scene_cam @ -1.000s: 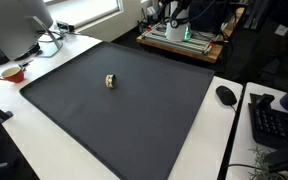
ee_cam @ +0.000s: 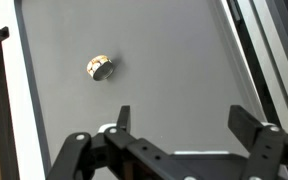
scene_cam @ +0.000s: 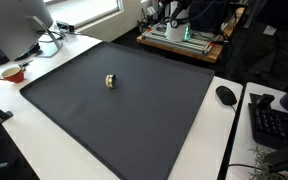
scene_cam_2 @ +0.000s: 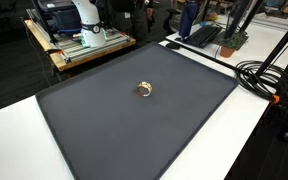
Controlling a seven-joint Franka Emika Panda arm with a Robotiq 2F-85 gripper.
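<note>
A small round ring-like object, pale and gold-brown with dark marks, lies alone on the dark grey mat; exterior view 1 has this small ring (scene_cam: pixel 111 81) left of the mat's middle. From the other side, the ring (scene_cam_2: pixel 144 89) shows near the centre of the mat (scene_cam_2: pixel 114 135). In the wrist view the ring (ee_cam: pixel 100 68) is at upper left, well beyond my gripper. The black fingers (ee_cam: pixel 123 118) stand wide apart, and nothing is between them. Neither exterior view clearly shows the gripper.
A red cup (scene_cam: pixel 12 74) stands on the white table left of the mat. A mouse (scene_cam: pixel 226 96) and keyboard (scene_cam: pixel 275 122) lie at the right. Coiled black cable (scene_cam_2: pixel 271 82) sits off the mat's far right corner. Most of the mat is bare.
</note>
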